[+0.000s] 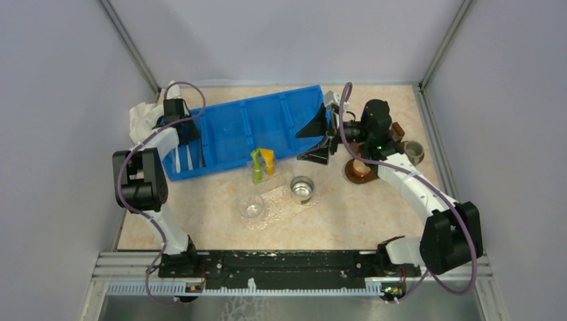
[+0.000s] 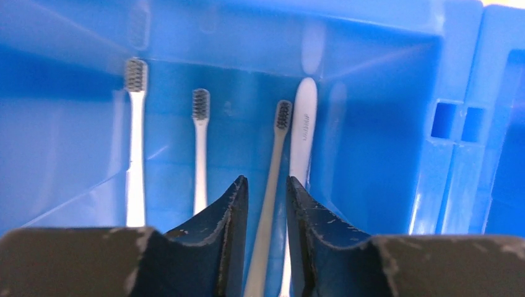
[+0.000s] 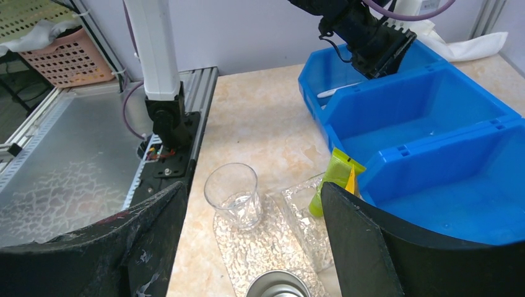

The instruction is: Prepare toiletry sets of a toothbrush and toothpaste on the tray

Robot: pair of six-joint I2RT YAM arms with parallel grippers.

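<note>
In the left wrist view, several toothbrushes lie in the blue organizer's left compartment: two white ones, a grey-handled one and a thick white one beside it. My left gripper hovers over the right pair, part open, nothing visibly held. Green and yellow toothpaste tubes stand in a clear holder just behind the textured tray, which holds a glass and metal cup. My right gripper is open above the table, empty.
The blue organizer's other compartments look empty. A white cloth lies behind its left end. A brown wooden stand with cups is under the right arm. Bare table lies at front left and front right.
</note>
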